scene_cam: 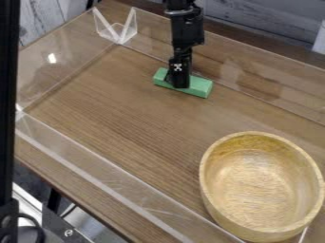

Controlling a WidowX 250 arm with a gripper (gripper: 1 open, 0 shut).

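A green rectangular block [196, 87] lies on the wooden table in the upper middle of the view. The black gripper [180, 78] reaches down from the top onto the block's left half, covering part of it. It stands open; whether both fingers touch the block is too small to tell.
A large light wooden bowl [260, 184] stands at the lower right. A clear plastic item [114, 28] is at the upper left, and transparent strips run along the table's left side. The middle and lower-left table surface [127, 142] is clear.
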